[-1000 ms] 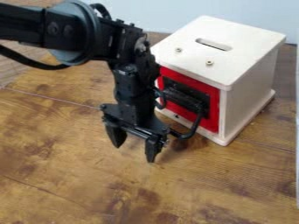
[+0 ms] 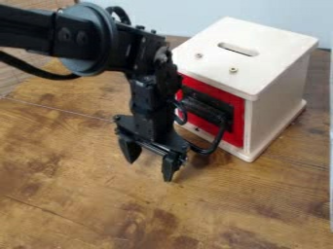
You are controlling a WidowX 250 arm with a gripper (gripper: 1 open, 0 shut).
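The black gripper [image 2: 148, 156] points down just above the wooden tabletop, left of and in front of a pale wooden box [image 2: 274, 92]. Its two fingers stand apart with nothing visible between them. The box has a red front panel [image 2: 235, 136], partly hidden by the arm and cables, with a dark fitting on it. A slot and two small metal knobs show on its top.
Bare wooden table [image 2: 92, 204] fills the left and front. A pale wall stands behind the box, and a light edge runs along the far right.
The arm and gripper have shifted very slightly to the right. The box has not moved.
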